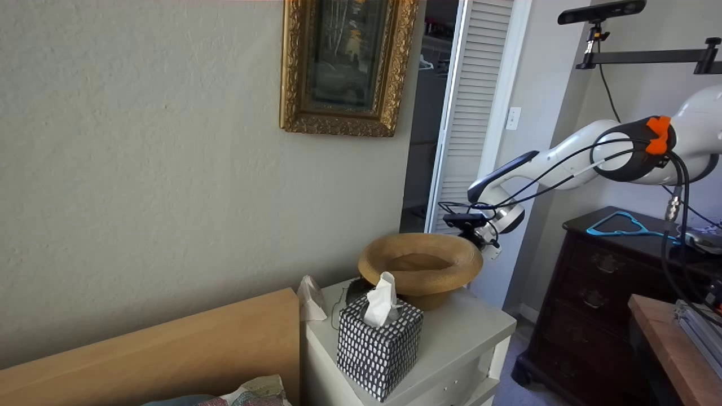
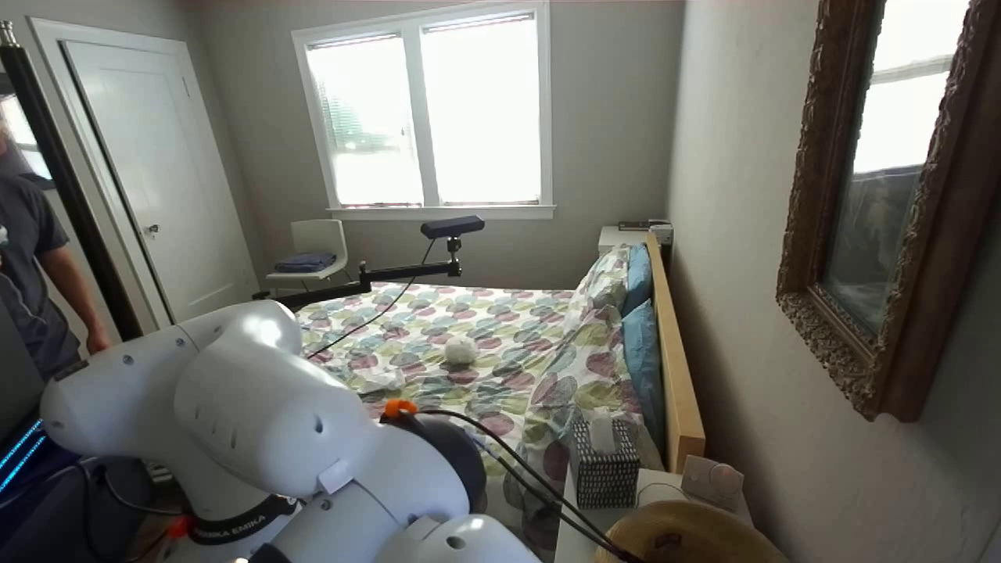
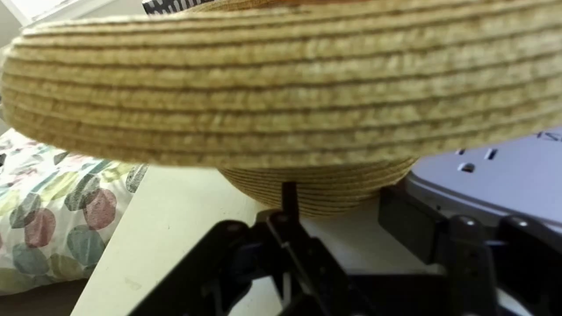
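Note:
A tan, ribbed straw hat (image 1: 419,263) sits crown down on the white nightstand (image 1: 467,328), behind the tissue box. Its rolled brim (image 3: 284,89) fills the upper part of the wrist view, with the narrower crown (image 3: 316,189) underneath. My gripper is at the hat's far side, below the brim. Its two black fingers (image 3: 408,221) stand apart, and nothing shows gripped between them. Whether a finger touches the hat, I cannot tell. Only the top of the hat shows in exterior view 2.
A black-and-white tissue box (image 1: 380,345) stands in front of the hat. A pale wedge-shaped object (image 1: 311,299) is near the wall, beside the headboard (image 1: 203,338). A dark dresser (image 1: 589,298) stands to the right. The nightstand's front right corner is clear.

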